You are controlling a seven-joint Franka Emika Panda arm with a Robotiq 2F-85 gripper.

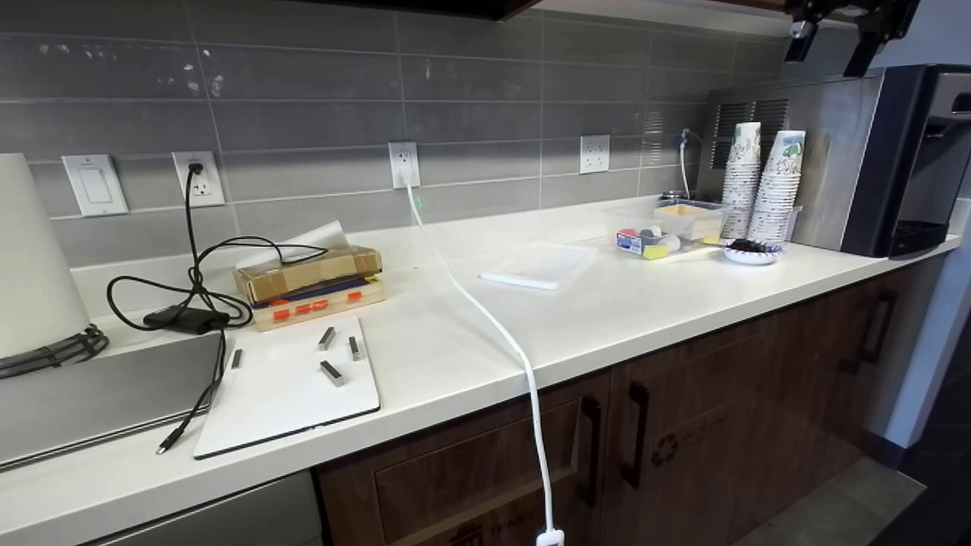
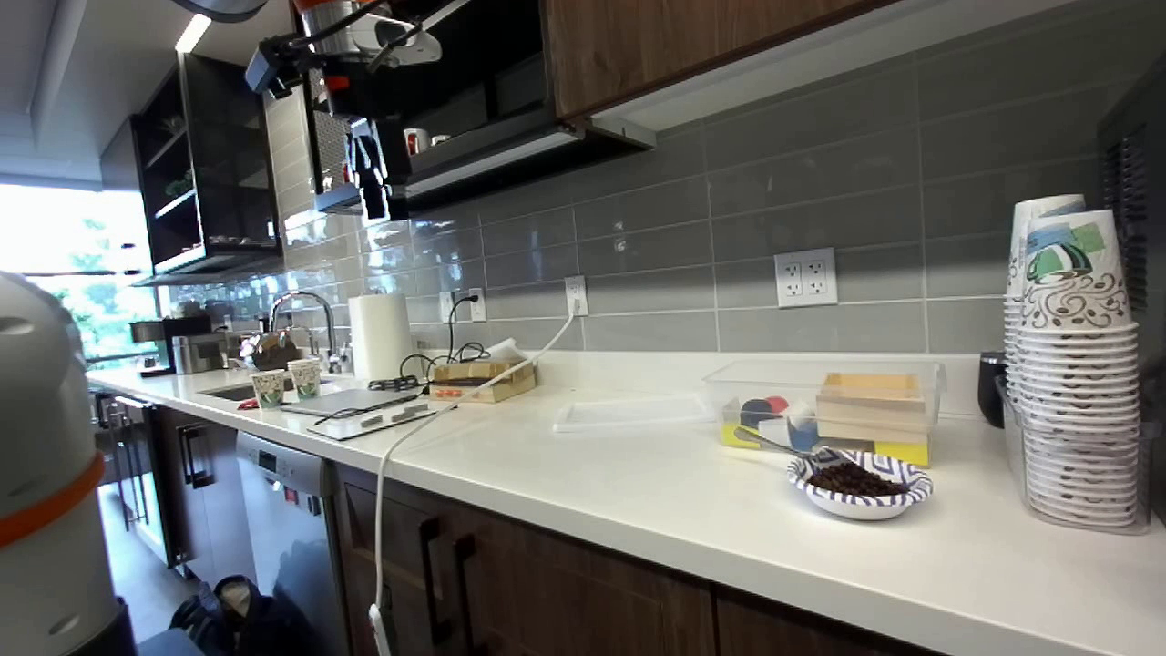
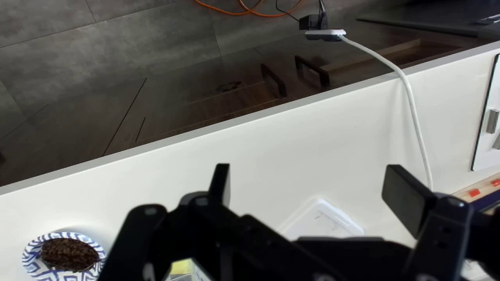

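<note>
High above the counter, my gripper is open, its two black fingers wide apart and countertop and part of a white lid seen between them. In exterior view 1 the gripper point(image 1: 826, 60) is at the top right corner, well clear of everything on the counter. A patterned bowl point(image 2: 860, 504) of dark brown beans or grounds, with a spoon point(image 2: 771, 443) leaning in it, stands near the counter's right end. Behind it is a clear plastic bin point(image 2: 929, 399) of mixed items. A white lid point(image 1: 537, 268) lies flat at mid-counter. Several small metal blocks point(image 1: 331, 372) rest on a white board point(image 1: 282, 400).
Stacked paper cups point(image 1: 778, 191) stand by a large machine point(image 1: 837, 164) at the right. A white cord point(image 1: 482, 309) crosses the counter and hangs over its front edge. Boxes point(image 1: 314, 282) and a black cable point(image 1: 196, 273) lie at the left. The counter between cord and bowl is mostly bare.
</note>
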